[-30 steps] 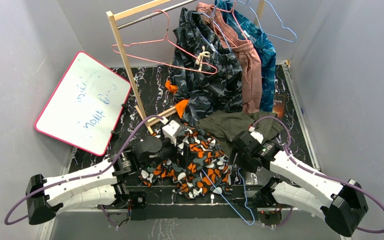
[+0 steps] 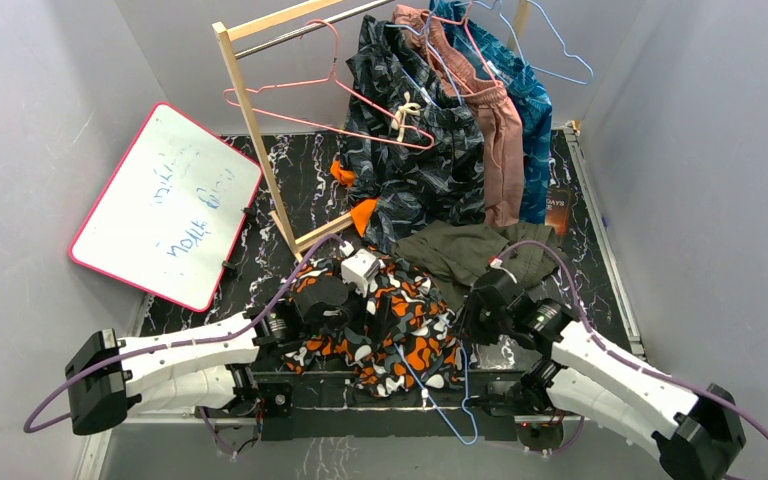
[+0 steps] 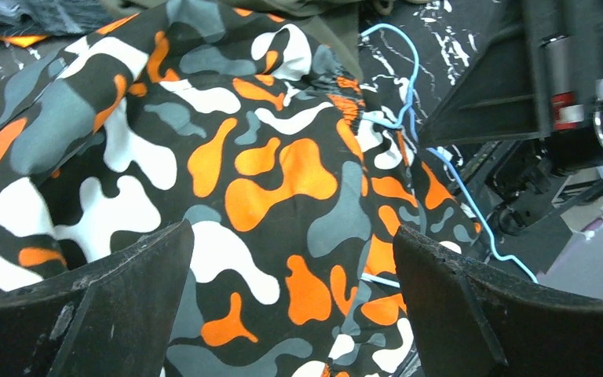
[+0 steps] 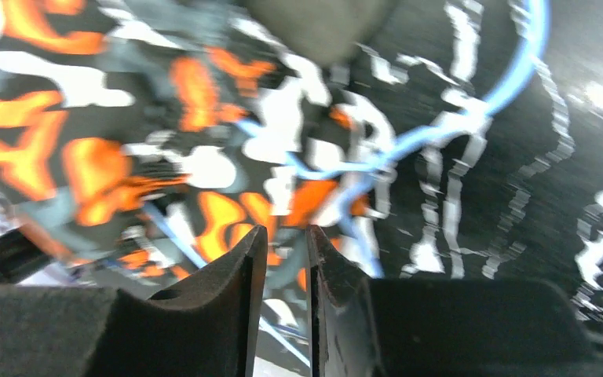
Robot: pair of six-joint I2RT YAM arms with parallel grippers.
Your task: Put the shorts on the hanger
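The camouflage shorts point(image 2: 425, 345), black with orange, white and grey patches, lie bunched at the front of the table. A blue hanger point(image 2: 446, 422) sticks out from them over the front edge. In the left wrist view, the hanger point(image 3: 414, 86) meets the waistband point(image 3: 348, 98), part of it hidden by the fabric. My left gripper is open above the shorts, its fingers wide apart. At the waistband side, my right gripper is shut to a narrow gap; blur hides whether hanger or cloth lies between its fingertips. The hanger point(image 4: 432, 141) also shows beyond them.
Behind stands a wooden rack point(image 2: 255, 130) with black shorts point(image 2: 415, 140), pink shorts point(image 2: 500, 140), blue shorts point(image 2: 538, 130) and an empty pink hanger point(image 2: 325, 125). Olive cloth point(image 2: 450, 250) lies behind the camouflage shorts. A whiteboard point(image 2: 170, 205) leans at the left.
The blue hanger's outer end has shifted left. My right gripper has moved left toward the waistband, after dipping frontward; the left gripper has moved slightly right over the shorts.
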